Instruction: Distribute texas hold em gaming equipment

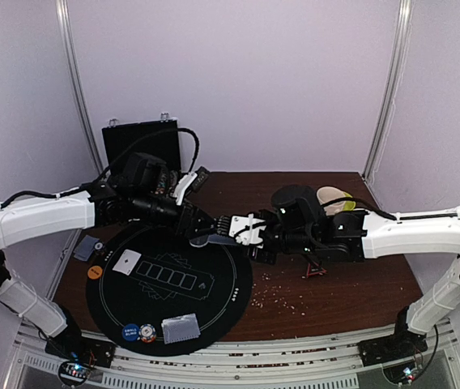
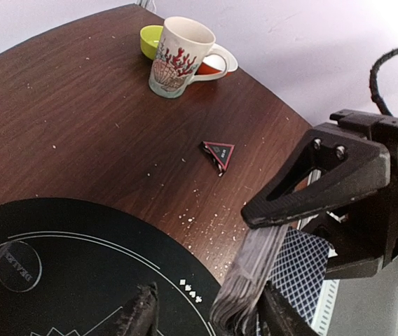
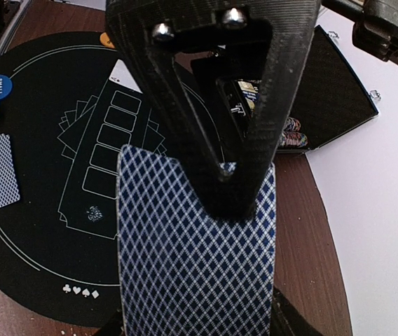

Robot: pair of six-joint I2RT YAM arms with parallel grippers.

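A deck of blue-patterned cards is gripped on its sides by my right gripper, shut on it above the mat's right edge. Seen from the left wrist, the deck reaches down between the fingers of my left gripper, close to the right one. That gripper is partly open. One black left finger crosses in front of the deck's face; whether it touches cannot be told. The round black mat holds a clear dealer button, a small blind button and another card stack.
An open chip case stands at the back left, partly behind the left arm. A mug and bowls stand at the back right. Nearer lies a small triangular object. Both arms crowd the space over the mat's right side.
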